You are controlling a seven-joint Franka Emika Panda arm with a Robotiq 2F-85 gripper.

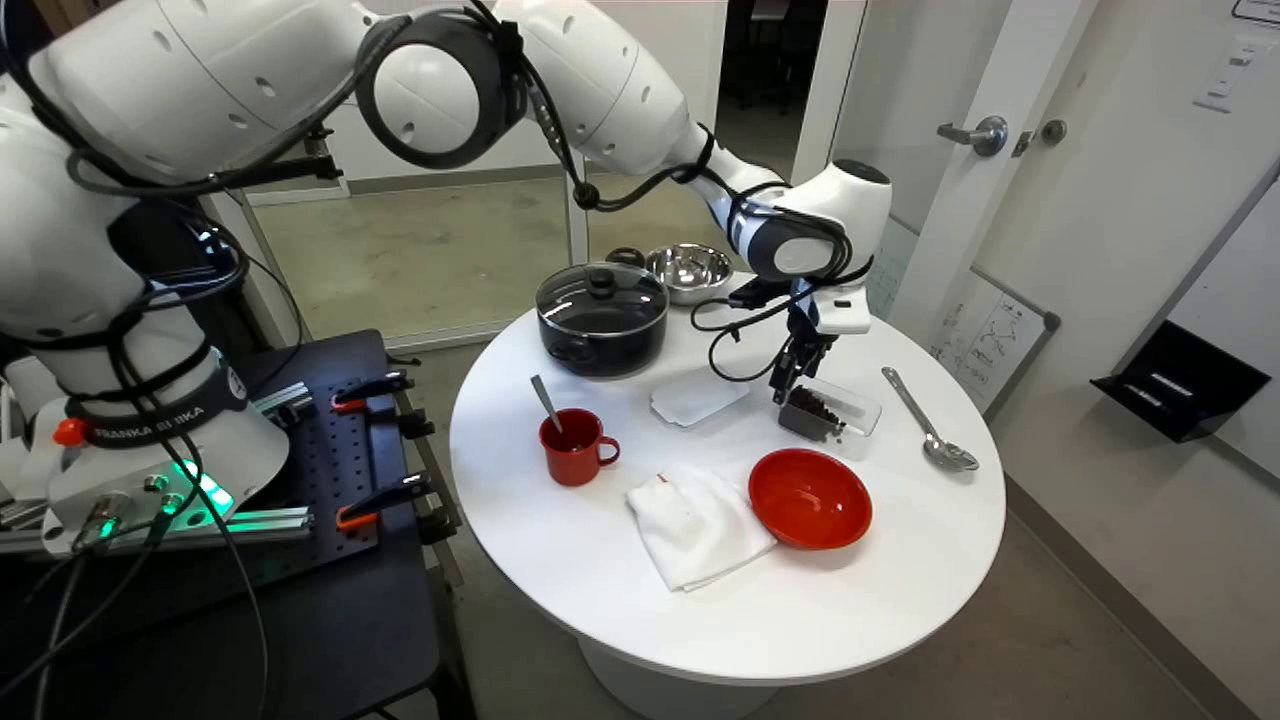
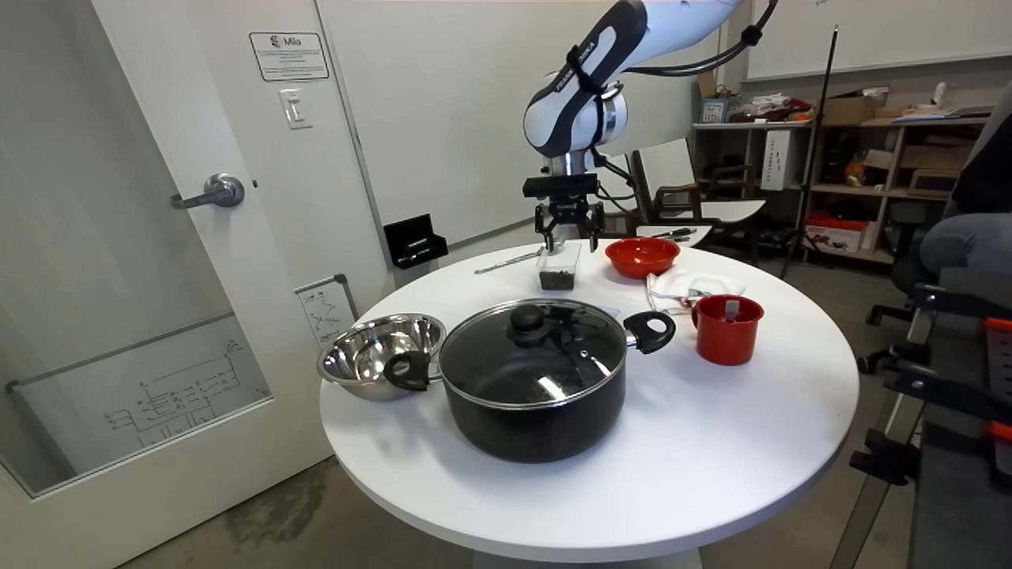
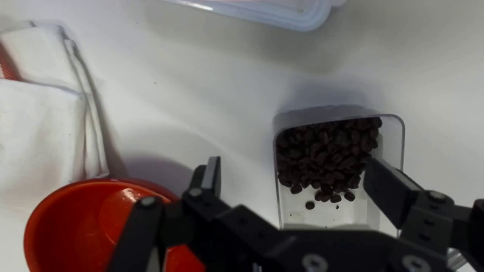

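Observation:
A clear rectangular container point(image 3: 329, 208) with dark coffee beans point(image 3: 329, 154) heaped toward one end stands on the white table. My gripper is open above it, one finger point(image 3: 211, 176) outside the container's left wall and the other point(image 3: 390, 190) over its right wall in the wrist view. Nothing is between the fingers. In exterior view 1 the fingertips are close to the container; whether they touch it cannot be told. A red bowl point(image 1: 810, 499) sits in front of the container. The flat translucent lid point(image 1: 699, 397) lies to the container's left.
A black lidded pot point(image 1: 602, 318) and a steel bowl point(image 1: 690, 271) occupy the back. A red mug point(image 1: 573, 448) with a utensil in it, a folded white cloth point(image 1: 699, 523) and a slotted spoon point(image 1: 924, 420) also lie around. The table's front is clear.

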